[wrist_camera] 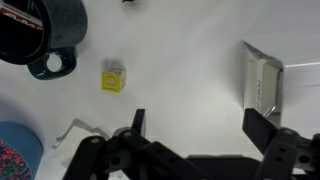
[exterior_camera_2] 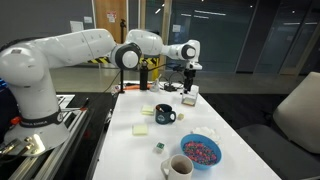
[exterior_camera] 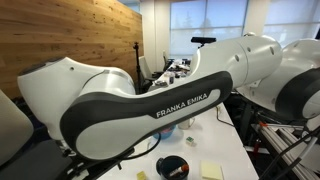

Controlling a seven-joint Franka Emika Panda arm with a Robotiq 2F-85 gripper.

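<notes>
My gripper is open, its black fingers far apart at the bottom of the wrist view with nothing between them. Ahead of the right finger lies a small silver-and-beige box (wrist_camera: pixel 263 82), apart from the finger. A dark mug (wrist_camera: pixel 42 32) and a small yellow block (wrist_camera: pixel 113 80) are to the left. Exterior view 2 shows the gripper (exterior_camera_2: pixel 188 82) at the far end of the table, above or near a pale box (exterior_camera_2: pixel 188 100); the gap between them is hard to judge. In exterior view 1 the arm hides the gripper.
A blue bowl (exterior_camera_2: pixel 200 149) of small colored pieces and a white mug (exterior_camera_2: pixel 181 168) stand at the near end. Pale yellow pads (exterior_camera_2: pixel 140 129) and a small green block (exterior_camera_2: pixel 158 147) lie on the white table. Free surface surrounds the silver-and-beige box.
</notes>
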